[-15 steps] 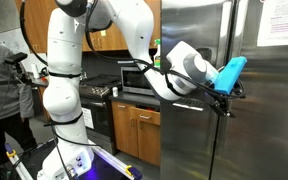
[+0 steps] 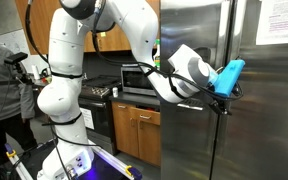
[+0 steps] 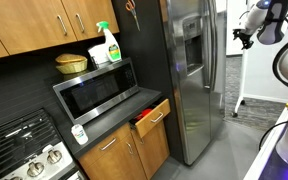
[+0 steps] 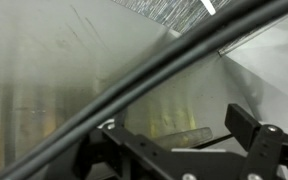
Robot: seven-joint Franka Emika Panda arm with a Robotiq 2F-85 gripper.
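My gripper stands open in the wrist view, its dark fingers well apart at the bottom. A pale metallic bar [image 4: 189, 138] shows low between them; whether it touches either finger I cannot tell. In exterior view 1 the white arm [image 2: 139, 35] reaches right, and its black gripper end is close in front of the steel refrigerator [image 2: 274, 110]. A blue piece [image 2: 228, 77] sits at the arm's end, beside the gripper. Exterior view 2 shows the refrigerator [image 3: 189, 90] from the side, with the arm [image 3: 281, 20] at the far right.
A dark cable [image 4: 134, 85] crosses the wrist view diagonally. A drawer [image 3: 152, 118] is pulled out below the counter, with something red inside. A microwave [image 3: 99, 90], a green-and-white spray bottle [image 3: 107, 42] and a stove [image 3: 34, 155] are farther left.
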